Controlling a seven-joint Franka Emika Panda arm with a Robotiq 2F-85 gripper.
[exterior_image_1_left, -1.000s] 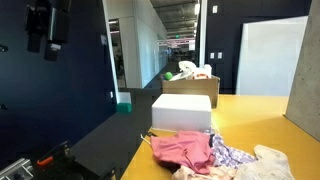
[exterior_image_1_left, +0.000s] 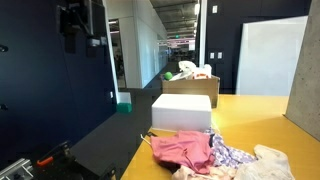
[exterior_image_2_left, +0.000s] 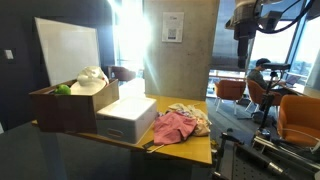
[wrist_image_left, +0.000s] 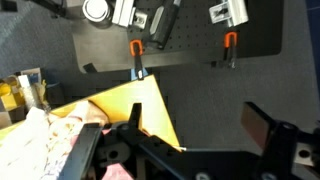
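Observation:
High above the work area, my gripper (exterior_image_1_left: 86, 42) is open with nothing between its fingers. In the wrist view the gripper spreads wide over dark floor just off the table's edge. A crumpled pink cloth (exterior_image_1_left: 183, 148) lies at the near end of the yellow table, beside a purple-and-white patterned cloth (exterior_image_1_left: 230, 154) and a whitish cloth (exterior_image_1_left: 265, 165). Behind them stands a white box (exterior_image_2_left: 128, 121). Farther back is a brown box (exterior_image_2_left: 75, 104) with a green item (exterior_image_2_left: 63, 90) and a pale, cap-like item (exterior_image_2_left: 92, 74) at its top.
A dark perforated base plate (wrist_image_left: 200, 30) with clamps and cables borders the table's end. Bare yellow tabletop (exterior_image_1_left: 250, 115) extends right of the white box. Orange chairs (exterior_image_2_left: 300, 114) and a seated person (exterior_image_2_left: 262, 78) are in the background.
The cloths and boxes have stayed put.

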